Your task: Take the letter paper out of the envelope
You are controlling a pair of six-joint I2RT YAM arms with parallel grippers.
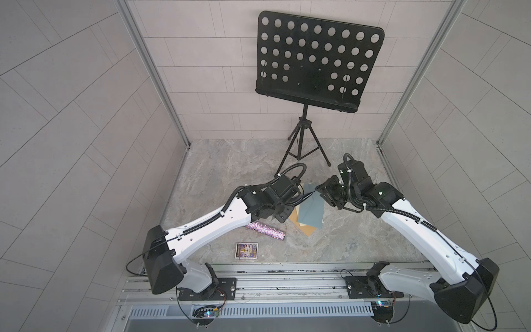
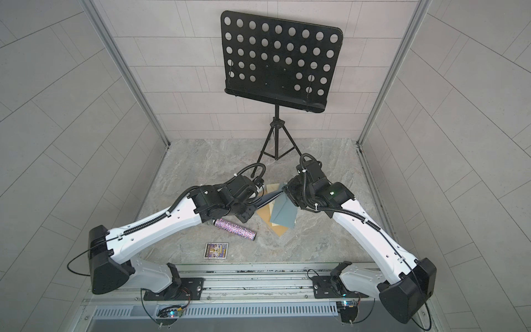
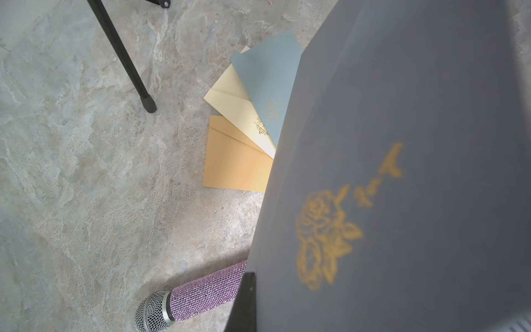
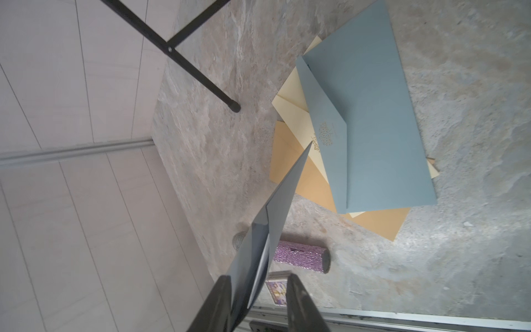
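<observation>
A dark grey envelope (image 3: 431,210) with a gold rose print fills the right half of the left wrist view. My left gripper is shut on it; only one dark finger (image 3: 243,301) shows at the bottom edge, and the grip itself is hidden. In the right wrist view the envelope (image 4: 260,243) stands nearly edge-on, lifted above the floor. Its near side gapes, with a pale strip inside, perhaps the letter paper (image 4: 259,270). My right gripper stands partly open, fingers to either side of the envelope's near end; contact cannot be told.
A blue envelope (image 4: 381,110), a cream one (image 4: 293,105) and an orange one (image 4: 287,152) lie overlapped on the floor below. Nearby are a purple microphone (image 1: 266,230) and a small picture card (image 1: 246,250). A black music stand (image 1: 301,132) stands behind.
</observation>
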